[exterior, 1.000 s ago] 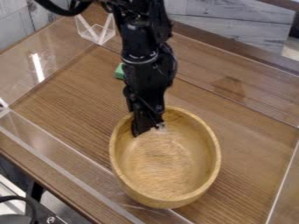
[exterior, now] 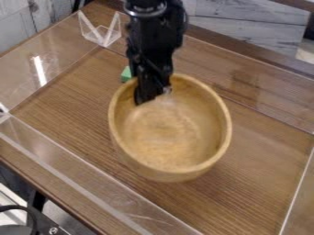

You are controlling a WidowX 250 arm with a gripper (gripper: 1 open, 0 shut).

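Observation:
My black gripper (exterior: 151,81) comes down from the top centre and is shut on the upper left rim of a large pale tan wooden bowl (exterior: 170,133). The bowl appears tilted toward the camera, its hollow facing up. A small green object (exterior: 127,73) is partly hidden behind the arm at the left.
The wooden table (exterior: 61,110) has bare room to the left and right. A clear plastic object (exterior: 101,27) stands at the back left. A pale board (exterior: 252,27) runs along the back right. A black cable or part lies at the lower left edge.
The gripper and the bowl in it have moved up the frame, toward the back of the table, and the bowl looks raised.

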